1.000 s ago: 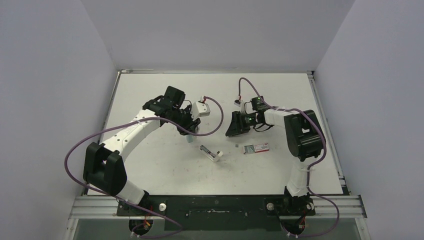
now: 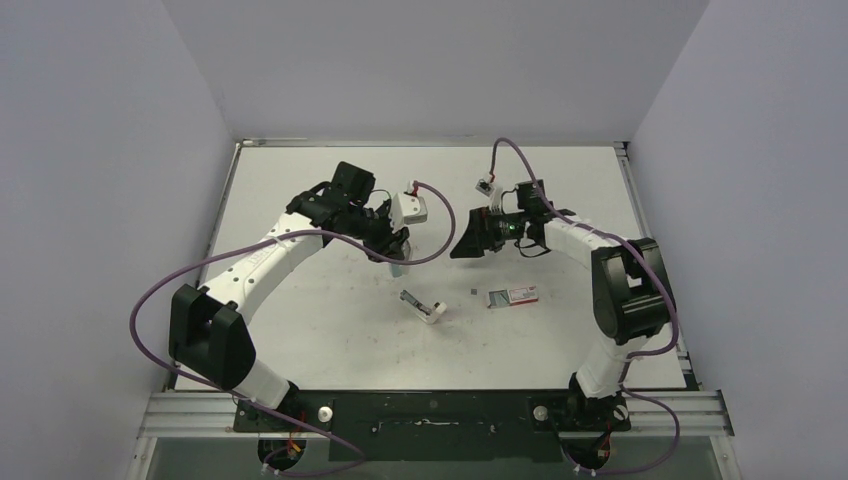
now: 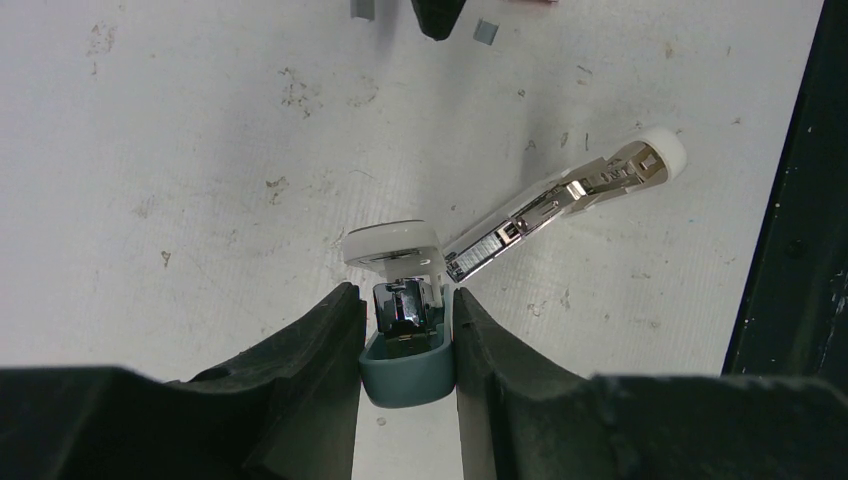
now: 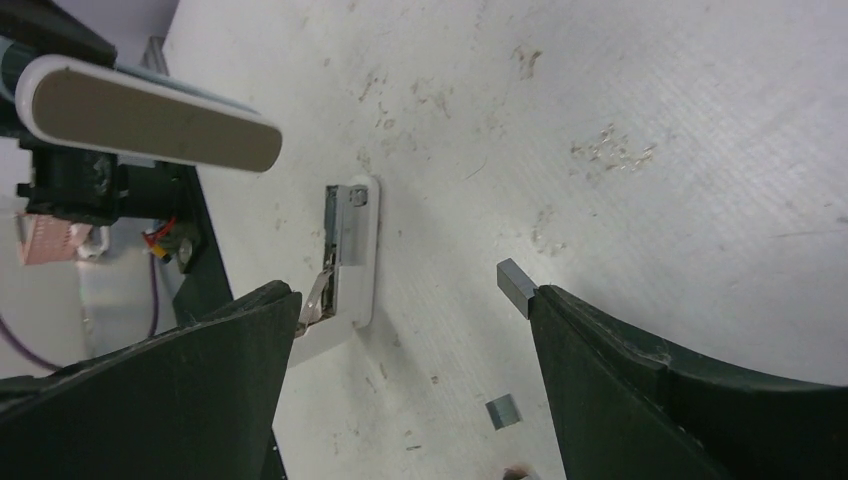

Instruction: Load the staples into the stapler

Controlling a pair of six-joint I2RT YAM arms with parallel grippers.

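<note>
My left gripper is shut on a teal-and-white object (image 3: 408, 375) with a metal part, held above the table. An opened white stapler (image 3: 560, 200) with exposed metal channel lies on the table beside it, also at lower middle in the top view. My right gripper is raised right of centre, its fingers apart. A short grey staple strip (image 4: 515, 285) shows beside the tip of its right finger; I cannot tell whether they touch. A small grey square (image 4: 503, 410) lies on the table below.
A red-and-grey box (image 2: 512, 297) lies right of the stapler. The white table (image 2: 330, 350) has free room at the front and back. Side walls and both arms' cables frame the space.
The right arm has risen and moved right over the last second. The left gripper has shifted slightly right with the object in it. The stapler on the table is unmoved.
</note>
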